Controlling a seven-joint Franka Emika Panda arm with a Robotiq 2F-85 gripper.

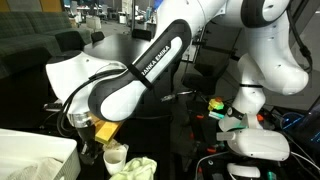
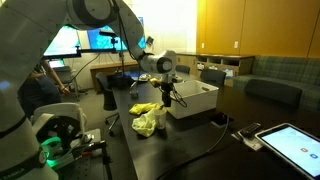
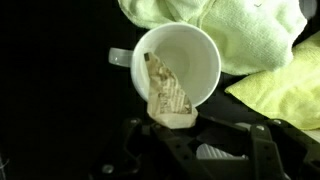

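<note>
A white mug (image 3: 190,55) stands with its opening up in the wrist view, its handle toward the left. Across its near rim lies a crumpled strip of printed paper (image 3: 168,95), one end over the mug's opening and the other reaching my gripper. The fingers look shut on that near end, though the dark fingers make the contact hard to see. In exterior view 1 the gripper (image 1: 88,153) is low, just left of the mug (image 1: 115,155). Exterior view 2 shows the mug (image 2: 160,117) from the other side.
Pale yellow cloth (image 3: 240,30) lies against the mug, with a brighter yellow cloth (image 3: 285,95) farther right. A white open box (image 1: 35,150) stands left of the gripper. In exterior view 2, a tablet (image 2: 285,142) and a dark cable (image 2: 210,147) lie on the table.
</note>
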